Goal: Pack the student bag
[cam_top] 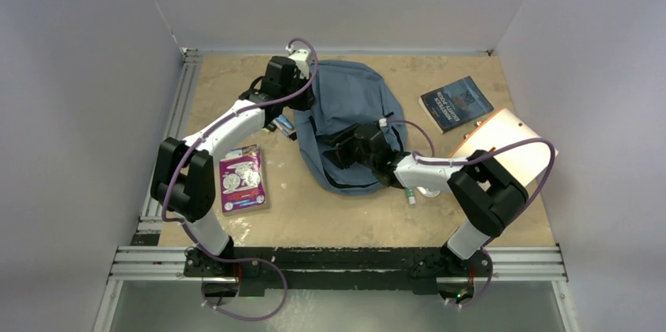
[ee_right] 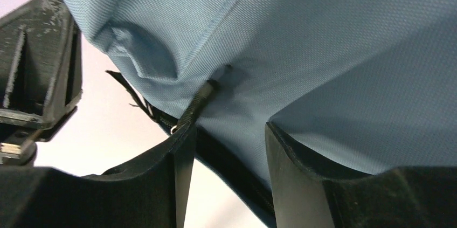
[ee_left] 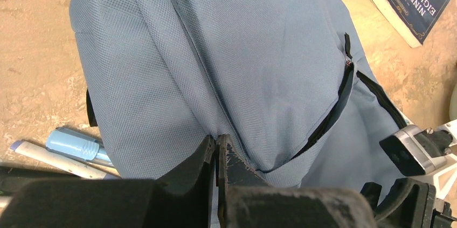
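The grey-blue bag [cam_top: 345, 85] lies flat in the middle, with black zipper openings. My left gripper is shut over the bag's upper left part, its tips at the fabric fold; whether cloth is pinched cannot be seen. Lower on the bag, my right gripper is part open beside a black zipper pull [ee_right: 196, 104], which lies just ahead of its fingertips with nothing gripped.
A dark book [cam_top: 455, 103] and a pale board [cam_top: 510, 147] lie right of the bag. A purple book [cam_top: 240, 179] lies lower left. Pens [ee_left: 59, 158] lie by the bag's left side. The front middle is clear.
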